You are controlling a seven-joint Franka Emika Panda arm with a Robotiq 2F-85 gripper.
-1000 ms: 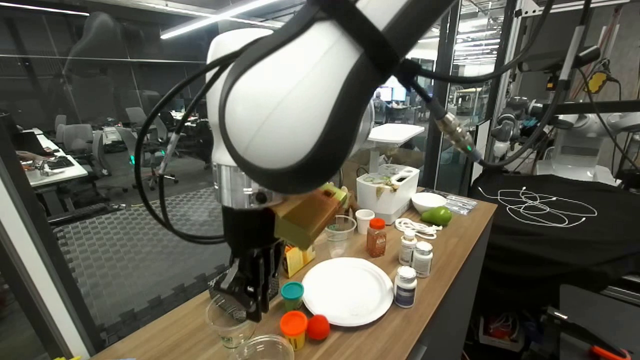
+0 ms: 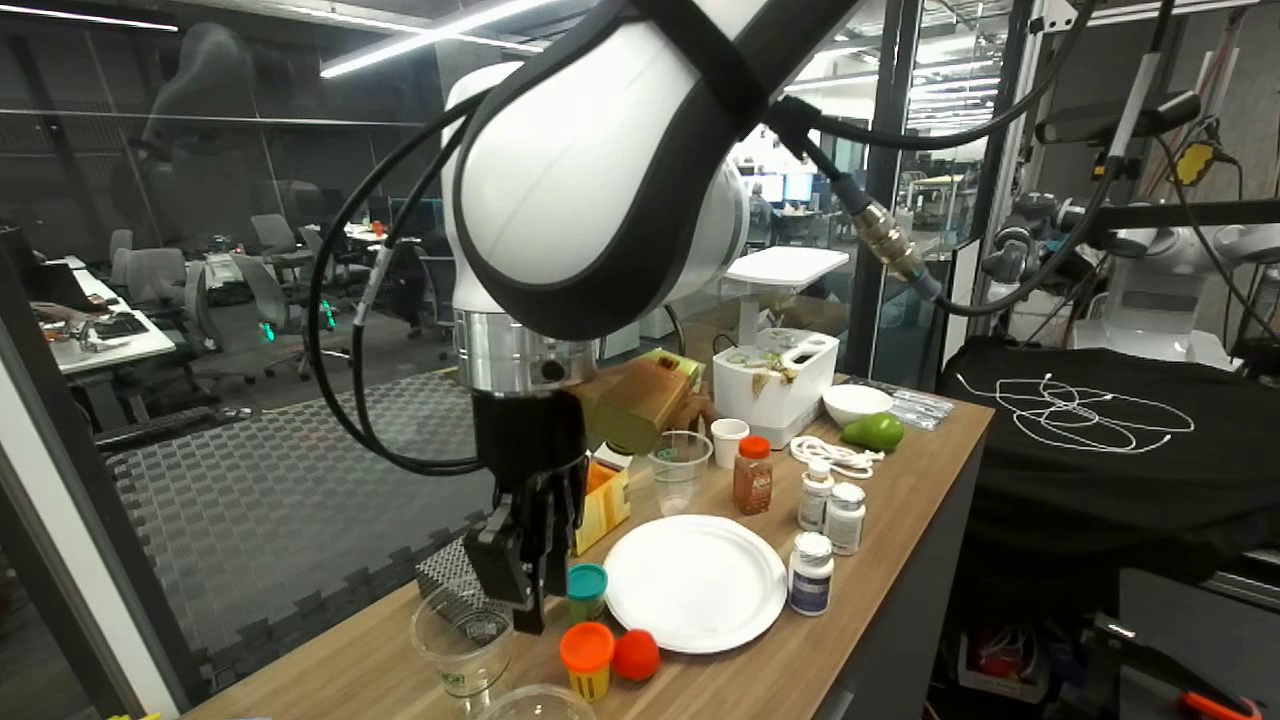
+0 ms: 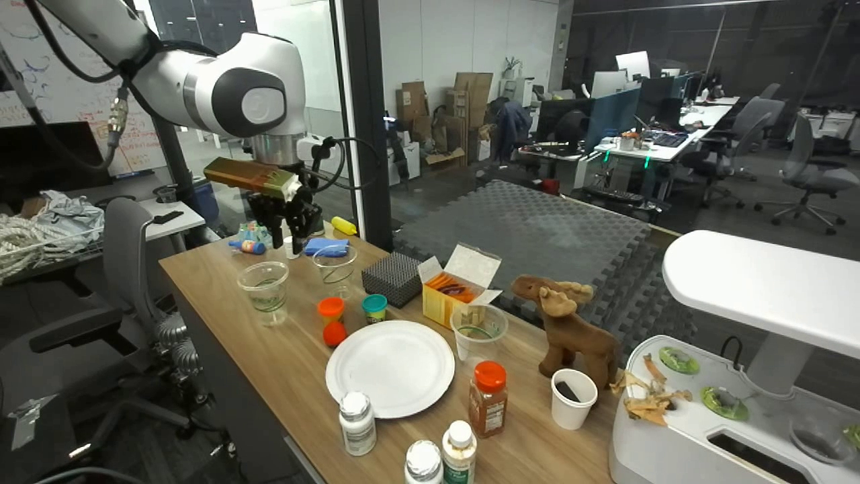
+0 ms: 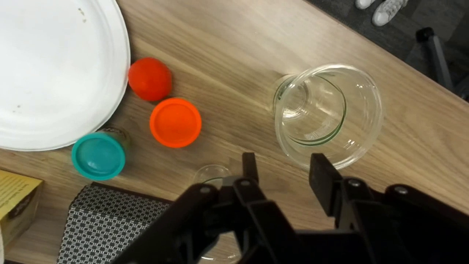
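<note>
My gripper stands part open above the table, its two fingers apart with nothing between them. Close by the right finger in the wrist view, the rim of a clear plastic cup shows; the cup looks empty. A second clear cup is mostly hidden beneath the left side of the gripper. From exterior view 2, the gripper hangs higher than both cups, the nearer cup and the farther cup. In exterior view 1 the gripper overlaps one cup.
An orange-lidded tub, a red ball-like item and a teal-lidded tub sit beside the white plate. A black patterned box stands near the back edge. Bottles cluster past the plate.
The arm and gripper have risen a little and moved right in exterior view 1. The front clear cup appears slightly lower and to the right; the other things stand as before.
</note>
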